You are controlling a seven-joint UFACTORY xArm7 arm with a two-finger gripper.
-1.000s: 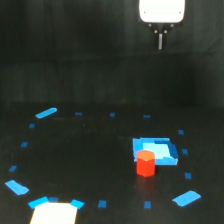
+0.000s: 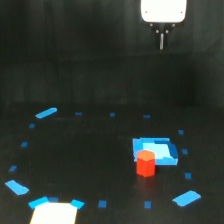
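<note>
My gripper (image 2: 162, 40) hangs high at the top right, under the white end of the arm (image 2: 163, 10). Its thin dark fingers are too small and dim to tell whether they are open or shut, and nothing shows hanging from them. Well below it, a red block (image 2: 146, 163) with an angular outline stands on the dark table. A shallow blue tray (image 2: 169, 157) with a pale inside lies just behind and to the right of the block. The block covers the tray's front left part; whether the two touch cannot be told.
Small blue marks (image 2: 102, 204) outline a wide area of the table. Longer light-blue strips lie at the back left (image 2: 46, 112), left (image 2: 17, 187) and right (image 2: 187, 198). A pale object (image 2: 54, 213) is cut off at the bottom edge. The table's left and middle are clear.
The gripper and arm end have shifted very slightly to the right. The red block and the tray have not visibly moved.
</note>
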